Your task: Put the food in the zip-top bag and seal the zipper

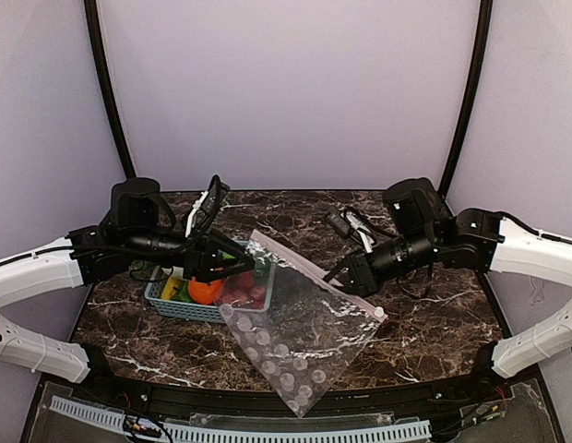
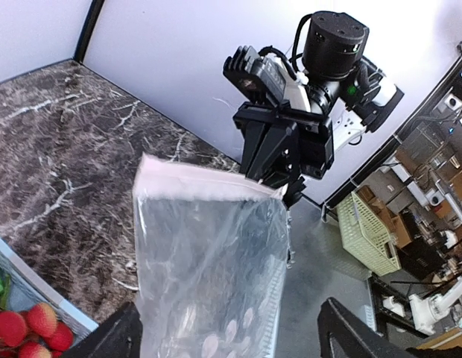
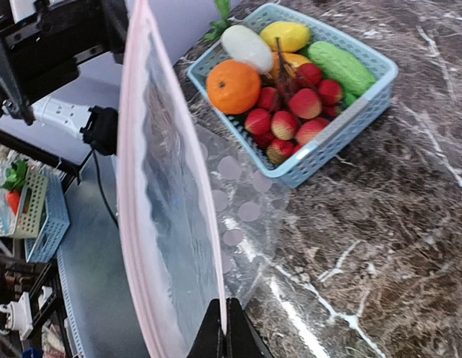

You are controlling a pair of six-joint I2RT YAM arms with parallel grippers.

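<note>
The clear zip top bag [image 1: 304, 337] with pale dots hangs between the arms, its pink zipper band [image 1: 300, 261] uppermost. In the right wrist view my right gripper is shut on one pink edge of the bag; the two edges stand apart above it. My left gripper is open by the bag's other end, its fingers [image 2: 104, 339] spread wide and not gripping the bag. The food lies in a blue basket [image 3: 350, 134]: an orange [image 3: 233, 86], red strawberry-like fruits [image 3: 305, 104], a green cucumber [image 3: 341, 67], a lemon [image 3: 285, 34] and a white oval item [image 3: 247, 47].
The basket stands at the left of the dark marbled table [image 1: 295, 208], partly behind my left arm and the bag. Table at the back centre and right is clear. The bag's lower corner reaches over the front edge.
</note>
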